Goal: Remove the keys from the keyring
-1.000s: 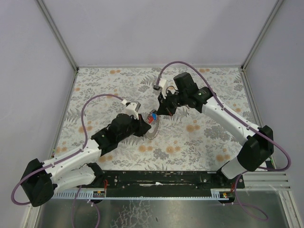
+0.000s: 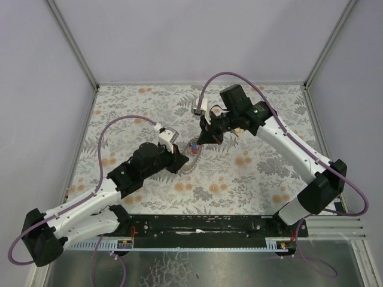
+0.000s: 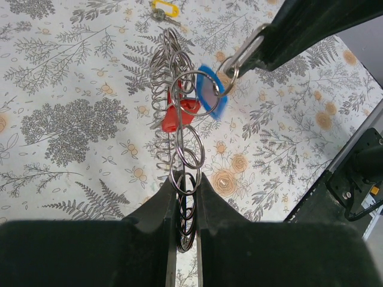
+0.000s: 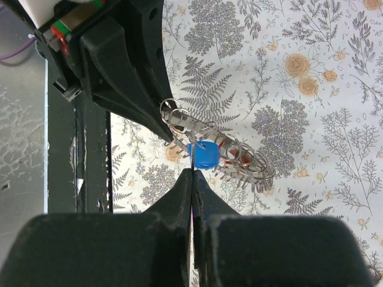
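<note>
A coiled metal keyring (image 3: 173,66) hangs between my grippers, above the patterned table. My left gripper is shut on its looped end. From the tip of my right gripper a thin wire loop (image 3: 244,51) sticks out, linked to a ring of the coil; the fingers are closed on this loop. A red key tag (image 3: 179,113) and a blue key tag (image 4: 204,155) hang together at the coil, partly covering each other. In the top view the blue and red tags (image 2: 194,148) sit between the two fingertips.
A key with a yellow tag (image 3: 165,9) lies flat on the table, apart from the coil. The surrounding patterned tabletop (image 2: 155,98) is largely clear. Both arms stand close together over its middle.
My left arm has shifted and turned slightly, with the coil still in its gripper. The right gripper has stayed nearly in place, while its arm rose a little in view. The tags have swung slightly.
</note>
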